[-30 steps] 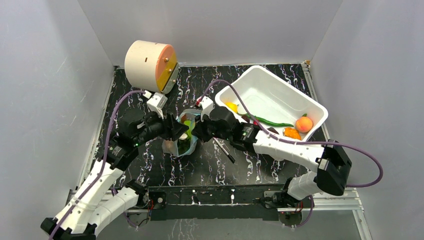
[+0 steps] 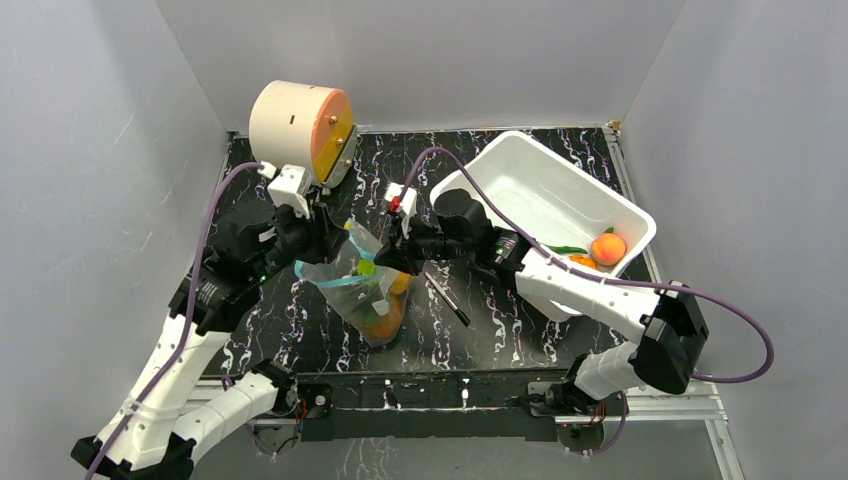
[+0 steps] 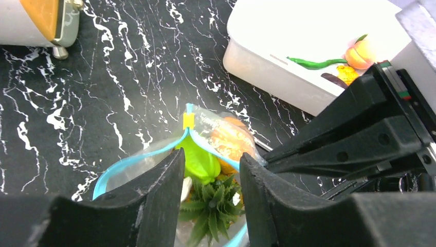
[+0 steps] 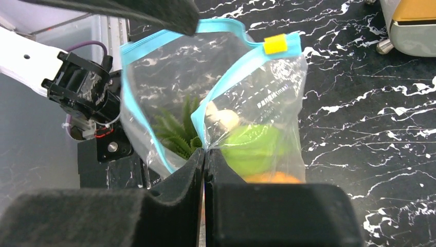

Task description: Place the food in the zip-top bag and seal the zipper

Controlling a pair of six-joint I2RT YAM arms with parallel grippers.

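The clear zip top bag stands on the dark counter with food inside, its blue-edged mouth gaping. Through it show a green leafy top, a lime-green item and an orange item. At one corner of the zipper sits a yellow slider. My right gripper is shut on the bag's rim, which gathers to a point at its fingertips. Above the mouth, my left gripper is part open; its fingers stand apart and do not grip the bag.
A white bin on the right holds a peach, a green pepper and an orange item. A marker lies right of the bag. A cream and orange cylinder stands at the back left. My grippers are close together.
The bag has shifted and tilted toward the front right, showing more of its side. My left gripper has drawn back leftward and up from the mouth. The right gripper has moved only slightly.
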